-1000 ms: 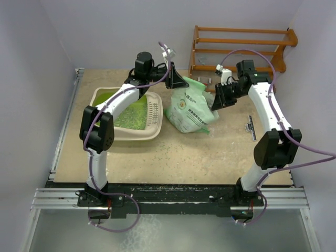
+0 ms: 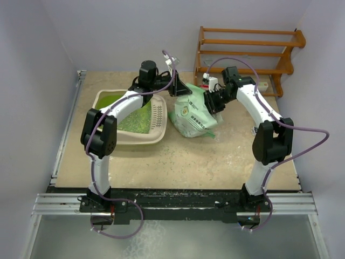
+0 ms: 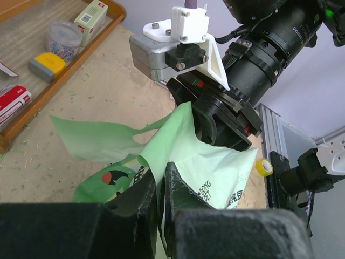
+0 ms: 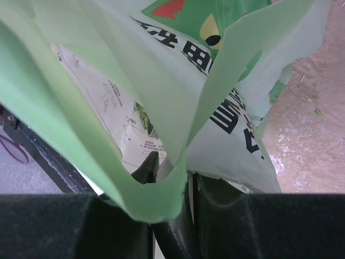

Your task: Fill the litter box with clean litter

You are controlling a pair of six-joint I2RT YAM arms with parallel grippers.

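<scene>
The litter bag (image 2: 194, 116), pale green and white, stands slumped in the middle of the table, right of the litter box (image 2: 157, 116), which has green litter inside. On the bag's upper rim my left gripper is shut, a green fold pinched between its fingers. From the right, my right gripper reaches the bag's opposite edge; its fingers are part open, with the green rim of the bag (image 4: 156, 199) at its fingers. Between the two sides the mouth of the bag gapes, and printed inner paper shows within.
A wooden rack (image 2: 245, 41) stands at the back right, holding a plastic tub (image 3: 63, 40), a small box (image 3: 91, 19) and a yellow-grey item (image 3: 47, 66). A yellow tape roll (image 3: 264, 167) lies right of the bag. The table's front is clear.
My right gripper has moved left from beside the bag onto its right edge. The left arm and the bag have barely moved.
</scene>
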